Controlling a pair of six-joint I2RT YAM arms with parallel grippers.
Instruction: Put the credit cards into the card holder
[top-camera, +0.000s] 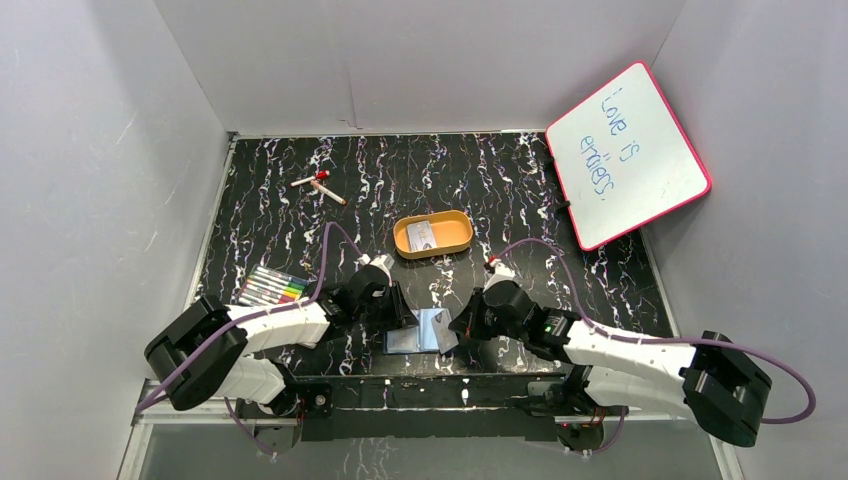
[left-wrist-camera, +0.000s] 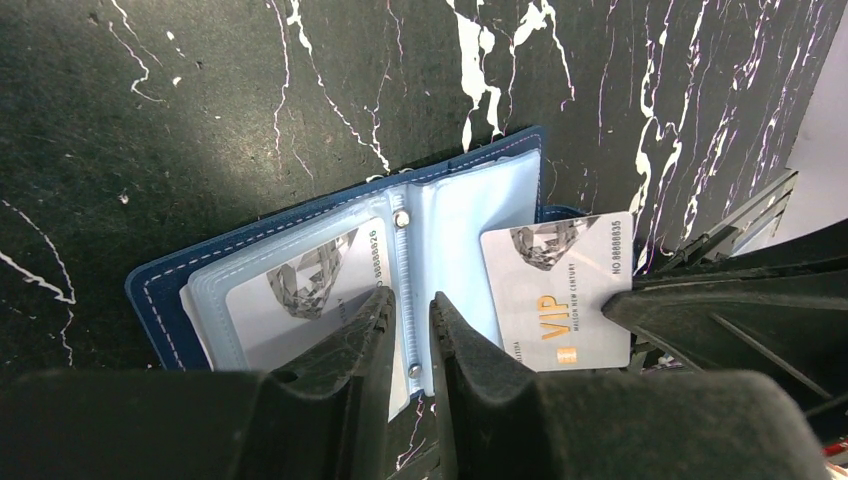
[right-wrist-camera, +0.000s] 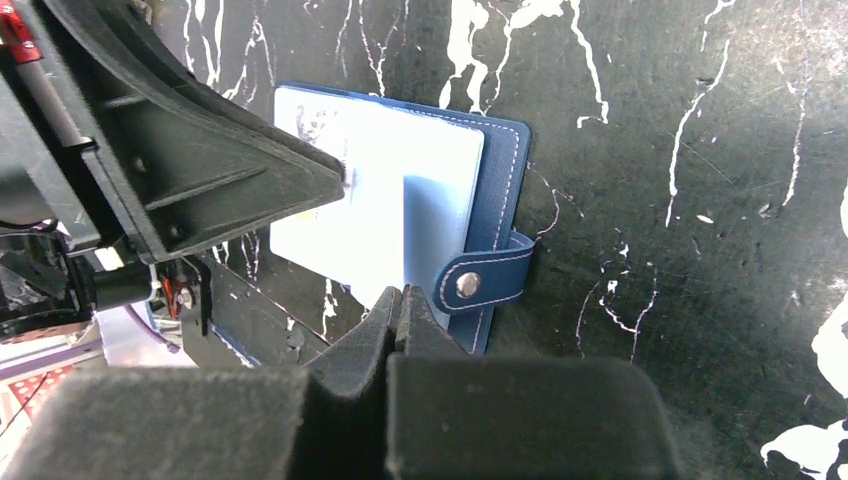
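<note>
The blue card holder (left-wrist-camera: 270, 215) lies unfolded on the table, its clear sleeves showing. A VIP card sits in the left-hand sleeve (left-wrist-camera: 330, 275). My left gripper is shut on the holder's middle spine, the strip standing between its fingers. At the right half, my right gripper is shut on the edge of a white VIP card (left-wrist-camera: 560, 290). That card overlaps the light blue right-hand sleeve (left-wrist-camera: 470, 230); whether its edge is inside the sleeve I cannot tell. The snap strap (right-wrist-camera: 485, 278) sticks out at the holder's right side.
An orange tray (top-camera: 455, 232) with a card (top-camera: 421, 236) in it stands behind the grippers. Colored markers (top-camera: 272, 287) lie at left, loose ones (top-camera: 328, 192) at the back left. A whiteboard (top-camera: 628, 155) leans at the right. The back middle of the table is otherwise clear.
</note>
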